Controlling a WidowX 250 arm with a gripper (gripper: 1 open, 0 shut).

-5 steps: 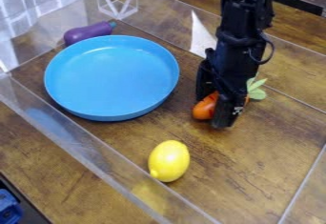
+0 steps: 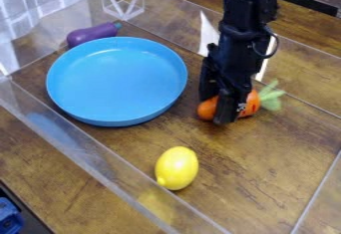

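My black gripper is low over the wooden table, its fingers open and around an orange toy carrot with pale green leaves at its right end. The fingers partly hide the carrot, so I cannot tell whether they touch it.
A blue plate lies to the left, with a purple eggplant behind it. A yellow lemon lies at the front. White glare shows on the clear plastic panel behind my arm. The table's right side is largely clear.
The gripper has shifted slightly left over the last moments. The carrot's visible part and its leaves have moved about under the fingers.
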